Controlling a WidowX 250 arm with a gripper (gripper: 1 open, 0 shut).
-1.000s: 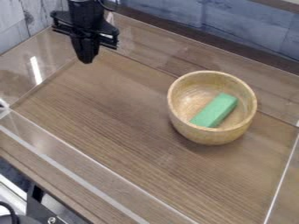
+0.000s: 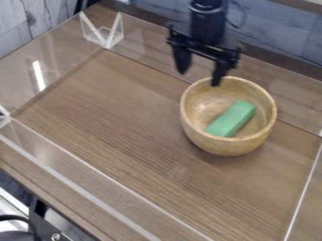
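Observation:
My gripper [image 2: 201, 58] hangs over the back of the table at the top centre right, blurred, with its two dark fingers apart and open. Below it and a little to the right sits a wooden bowl [image 2: 199, 130] with a green block [image 2: 231, 119] inside. Nothing shows clearly between the fingers.
A small clear plastic V-shaped piece [image 2: 104, 33] stands at the back left. The wooden table [image 2: 107, 136] is clear across its middle, left and front. A dark cable [image 2: 15, 224] lies at the bottom left corner.
My gripper has moved right, from above the table's back left to just behind the bowl. The bowl and green block look unmoved.

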